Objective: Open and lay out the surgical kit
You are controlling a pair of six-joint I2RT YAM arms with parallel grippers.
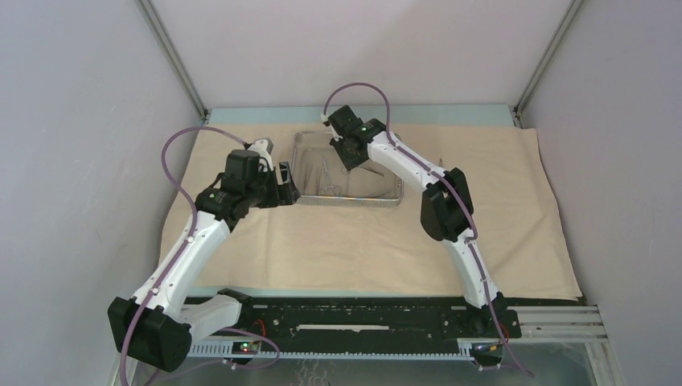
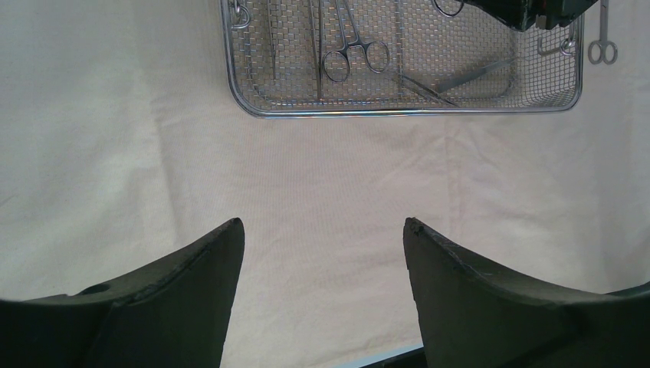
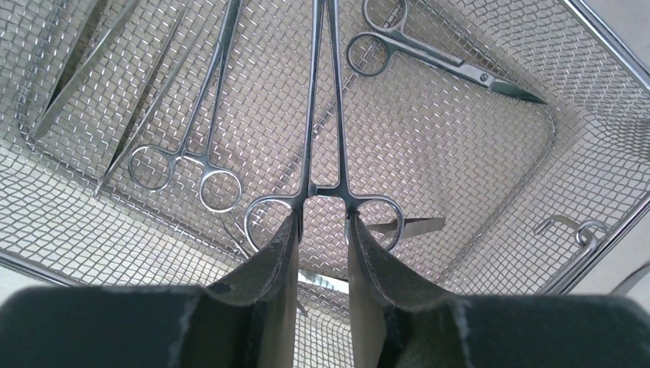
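Note:
The wire mesh tray (image 1: pixel 354 201) lies without a lid on the beige cloth. Over its middle is my right gripper (image 1: pixel 348 167). In the right wrist view my right fingers (image 3: pixel 283 253) are at the inner sides of the two rings of a long clamp (image 3: pixel 343 146), with a gap kept between them by its handles. The clamp looks larger and nearer than the other tools. Its far tip is out of that view. A second ringed clamp (image 3: pixel 188 149), tweezers (image 3: pixel 146 115) and small scissors (image 3: pixel 437 54) rest in the tray. My left gripper is open and empty.
A thin blade (image 3: pixel 323 282) and a flat tool end (image 3: pixel 418 226) lie low in the tray. Right of the tray, another ringed tool (image 2: pixel 603 34) lies on the cloth (image 1: pixel 338 249). Bare cloth fills the area in front and to the sides.

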